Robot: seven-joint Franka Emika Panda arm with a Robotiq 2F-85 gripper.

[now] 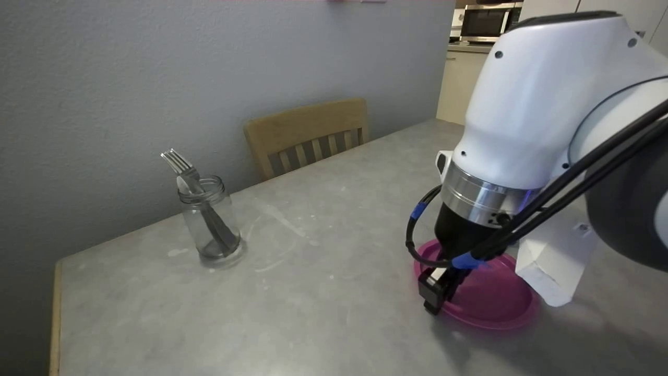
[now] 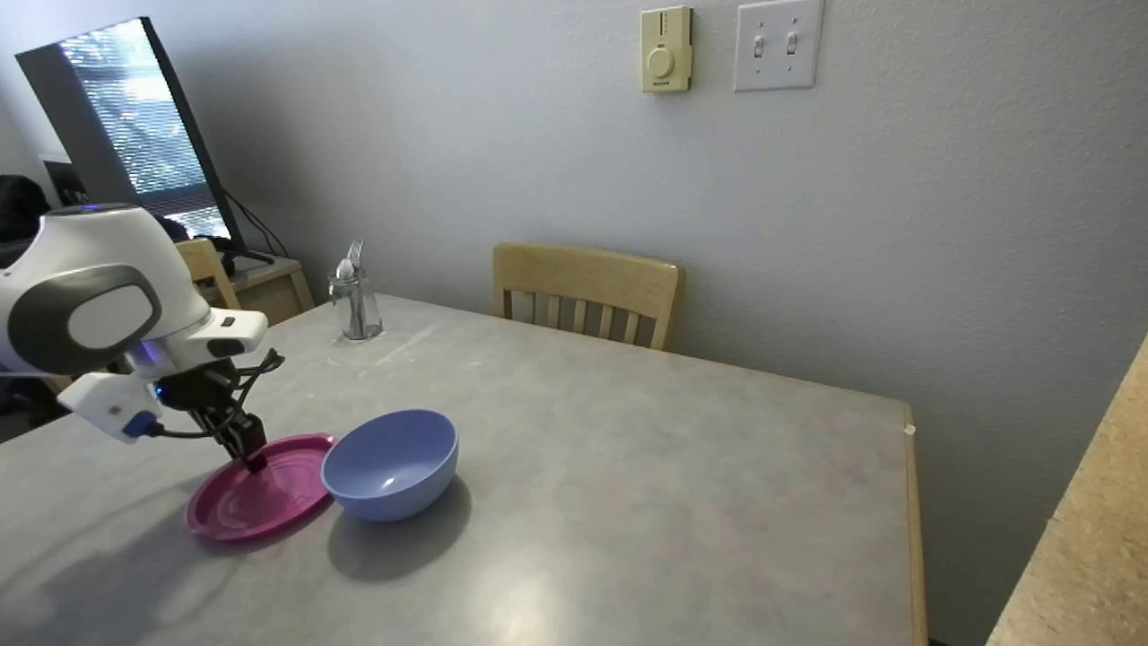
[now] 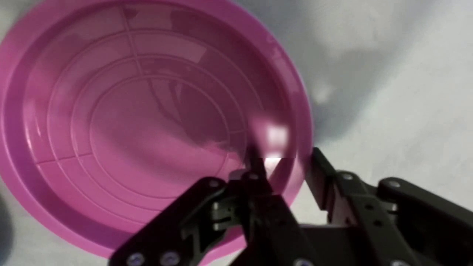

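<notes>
A magenta plate [image 1: 494, 301] lies on the table, with raised lines inside it. Most of it fills the left of the wrist view, where my gripper straddles the right side of its rim [image 3: 301, 111]. One dark finger is over the inside of the plate and the other is beyond its outer edge. A gap still shows between the fingers, with the rim passing through it; the outer finger looks close to the rim, but contact is unclear. Exterior view 2 shows the fingertips low at the plate's far edge. To the plate's right stands a blue bowl [image 2: 393, 465].
A glass jar [image 1: 213, 219] holding a fork and other cutlery stands near the table's wall side. A wooden chair [image 2: 587, 282] is pushed up behind the table. Wide bare tabletop [image 2: 689, 506] extends right of the bowl.
</notes>
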